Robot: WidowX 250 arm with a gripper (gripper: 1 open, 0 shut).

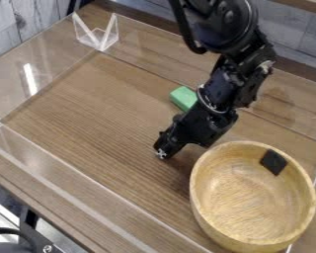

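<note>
My black arm reaches down from the top right to the wooden table, with the gripper point(169, 147) low over the tabletop, left of a round beige container point(251, 219). Its fingertips are dark and small, with a small light spot at the tip; whether they hold anything is hard to tell. Behind the arm, a green block point(184, 97) is partly hidden.
The container has a black patch on its rim at the right. A clear plastic V-shaped stand point(96, 30) stands at the back left. The middle and left of the table point(82, 119) are clear.
</note>
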